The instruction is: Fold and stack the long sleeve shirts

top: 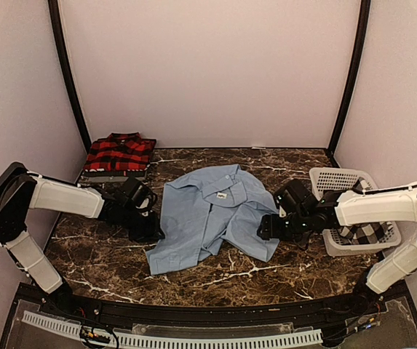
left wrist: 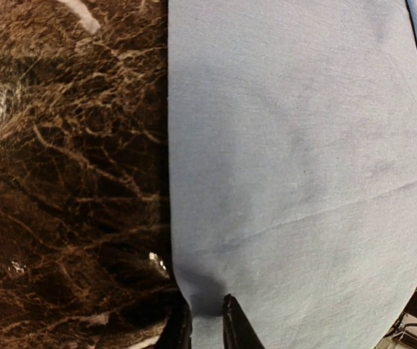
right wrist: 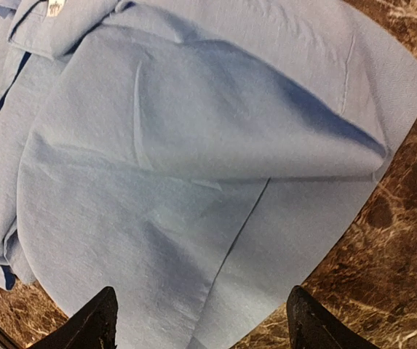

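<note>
A light blue long sleeve shirt [top: 193,211] lies face up on the dark marble table, collar at the back, its right side rumpled and folded over itself. At its left edge is my left gripper, its fingers a small gap apart, with the cloth's edge dimpled between the tips. Over the lower right part of the shirt, my right gripper stands wide open, nothing gripped. A folded red and black checked shirt [top: 121,154] rests at the back left, on top of something grey.
A white basket [top: 361,249] at the right holds black and white checked cloth [top: 368,231], partly hidden by my right arm. Bare marble [top: 230,285] lies in front of the blue shirt.
</note>
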